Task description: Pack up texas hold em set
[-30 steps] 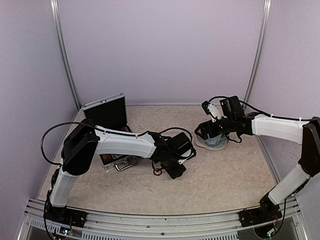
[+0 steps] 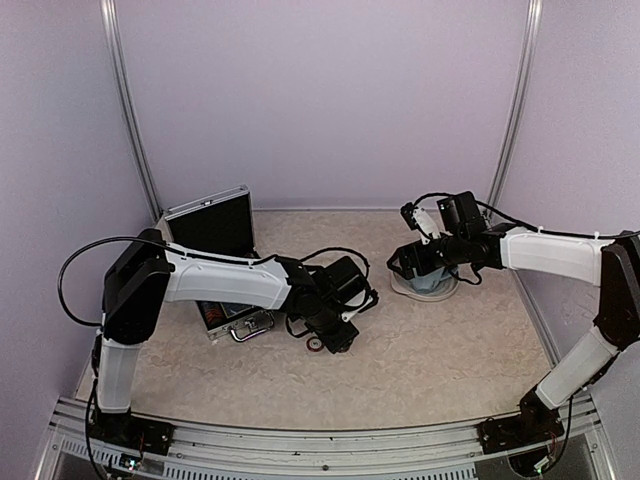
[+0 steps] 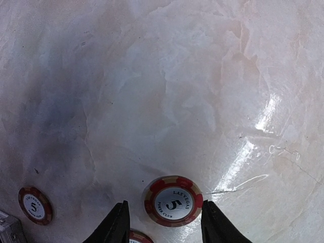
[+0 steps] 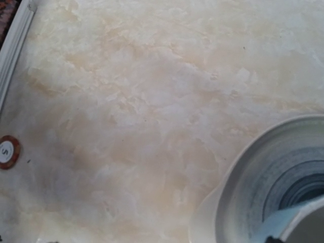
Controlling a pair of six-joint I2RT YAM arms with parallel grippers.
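A red-rimmed poker chip point(image 3: 173, 201) marked 5 sits at the fingertips of my left gripper, which is shut on it. It looks larger, so nearer the camera, than a second chip point(image 3: 35, 205) on the table by the case. Part of a third chip point(image 3: 140, 237) shows below, at the frame's bottom edge. From above, my left gripper point(image 2: 342, 340) is low over the table, right of a loose chip point(image 2: 315, 344). The open case point(image 2: 210, 225) is partly hidden by the left arm. My right gripper point(image 2: 405, 262) stands open, its fingertips barely visible in the right wrist view.
Beneath the right gripper is a round pale dish point(image 4: 230, 177) with a light-blue upright piece point(image 4: 286, 220). A chip point(image 4: 9, 152) lies near the case edge point(image 4: 12, 55). The table's front and middle right are clear.
My left gripper has shifted leftward, toward the case, and slightly up in the top view, uncovering more of the loose chip. The right arm has hardly moved.
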